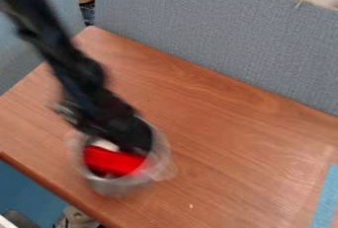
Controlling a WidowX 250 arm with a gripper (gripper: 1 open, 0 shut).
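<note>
A metal pot (126,180) stands on the wooden table at lower left, blurred by motion, with a red object (113,161) inside it. The dark gripper (122,138) is at the pot's upper part, over the red object. The arm and gripper are blurred, so the fingers and what lies between them cannot be made out.
The wooden table (238,143) is clear to the right and behind. A grey padded wall (211,35) runs along the back. A blue strip (322,197) lies at the right edge, and the table's edge drops away at the lower left.
</note>
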